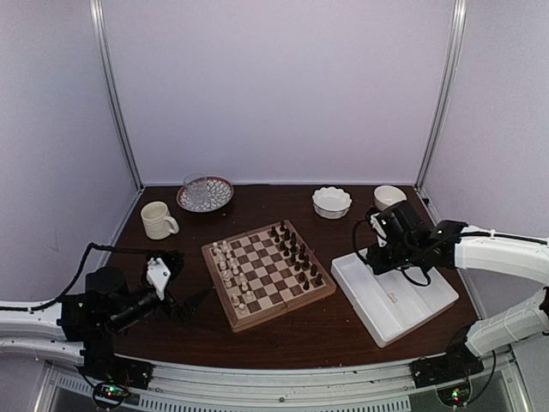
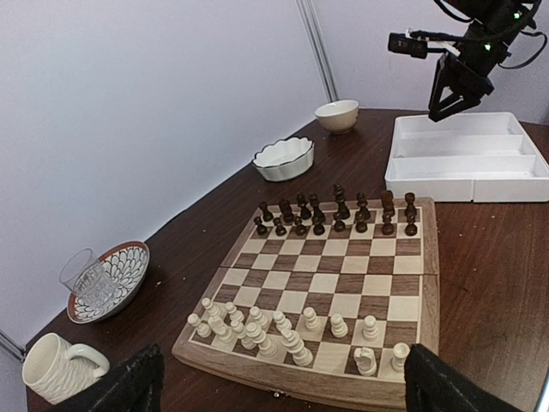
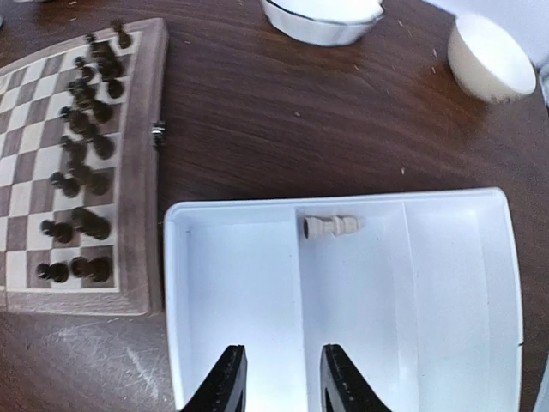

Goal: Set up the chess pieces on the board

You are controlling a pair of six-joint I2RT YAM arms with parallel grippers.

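The wooden chessboard [image 1: 270, 273] lies mid-table. Dark pieces [image 2: 339, 210] line two rows on its right side. White pieces [image 2: 296, 348] stand along the opposite side, and a bare square shows in their outer row beside the white knight [image 2: 365, 360]. One white piece [image 3: 333, 226] lies on its side at the far end of the white tray's [image 3: 232, 206] middle compartment, against the divider. Over that tray, short of the piece, my right gripper is open and empty. My left gripper [image 1: 193, 305] hangs left of the board, open with nothing held.
Behind the board are a patterned plate [image 1: 214, 193] with a clear glass [image 1: 196, 189], a white mug [image 1: 159, 221], a fluted bowl [image 1: 332, 202] and a plain bowl [image 1: 389, 196]. Bare table [image 1: 274, 343] runs along the front.
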